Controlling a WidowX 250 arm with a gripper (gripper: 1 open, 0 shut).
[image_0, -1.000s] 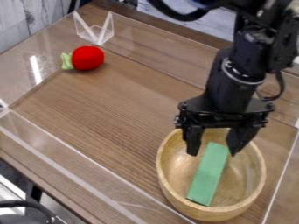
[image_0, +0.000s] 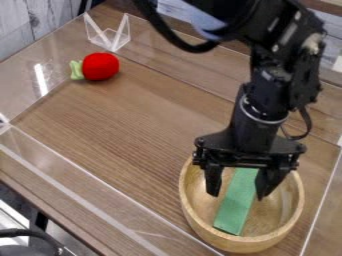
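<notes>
My black gripper (image_0: 245, 165) is open, lowered over a wooden bowl (image_0: 201, 222) at the lower right, its fingers spread above the bowl's back part. A green flat rectangular object (image_0: 235, 208) lies in the bowl, between and below the fingers; its upper end is partly hidden by the gripper.
A red tomato-like object (image_0: 100, 67) with a green piece beside it lies at the upper left, near a clear plastic stand (image_0: 108, 33). The middle and left of the wooden table (image_0: 107, 140) are clear.
Since a second ago the gripper has shifted slightly and come lower over the bowl and the green object. The other objects have not visibly moved.
</notes>
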